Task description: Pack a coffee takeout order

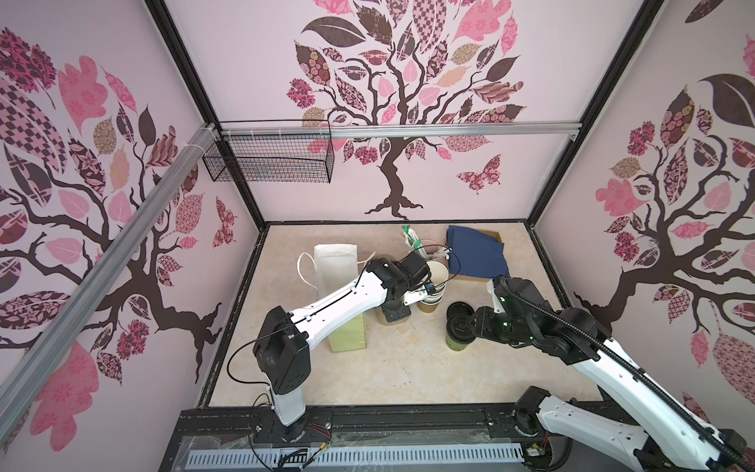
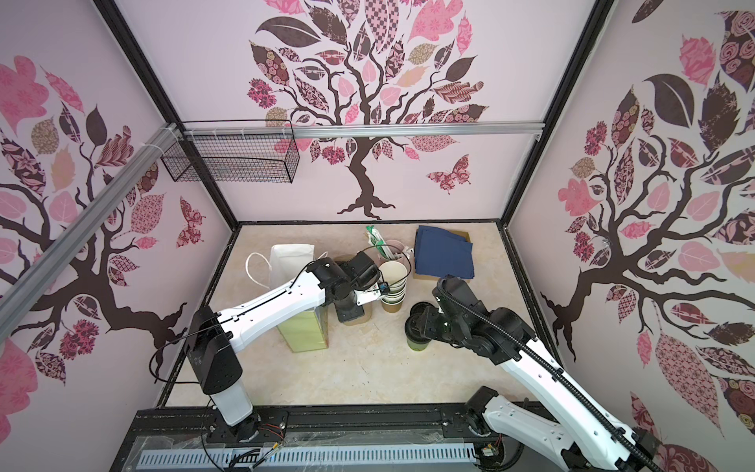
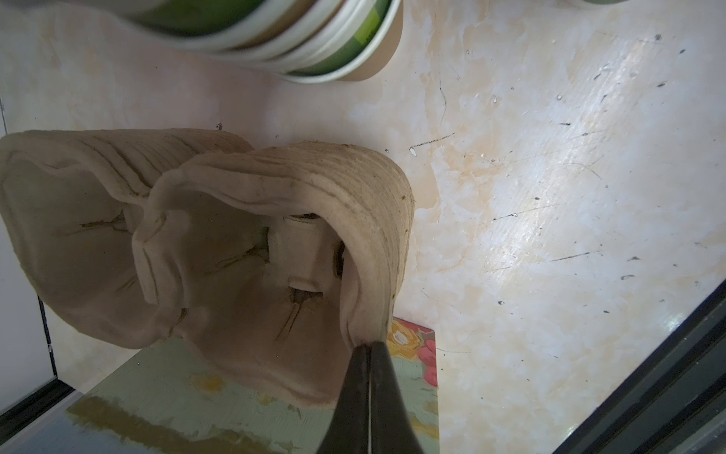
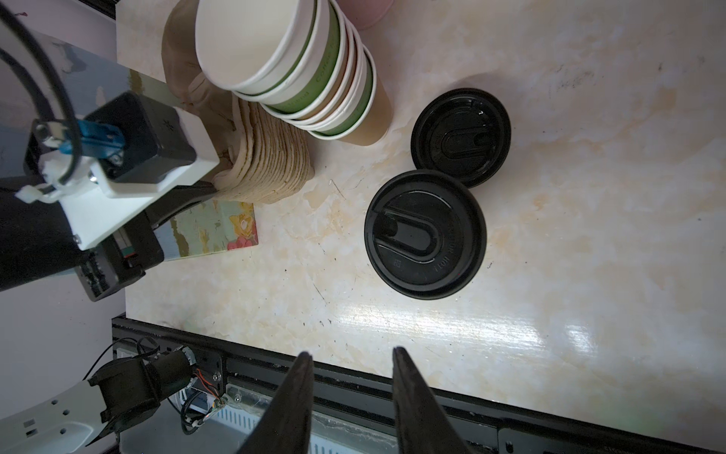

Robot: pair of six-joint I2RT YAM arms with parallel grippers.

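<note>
A stack of molded pulp cup carriers (image 3: pixel 280 287) stands on the table, my left gripper shut at the rim of the top one; whether the rim is between its fingers I cannot tell. Nested paper cups (image 4: pixel 268 53) stand just beside the carriers. A cup with a black lid and another black lid (image 4: pixel 460 136) stand to the right of them. My right gripper hangs above the table with its fingers apart and nothing between them. A pale green paper bag (image 2: pixel 302 334) with white handles stands at the left.
Dark blue napkins (image 1: pixel 475 251) lie at the back right, beside green-wrapped items (image 1: pixel 410 236). A wire basket (image 1: pixel 269 153) hangs at the upper left. The table (image 1: pixel 409 369) is clear at the front.
</note>
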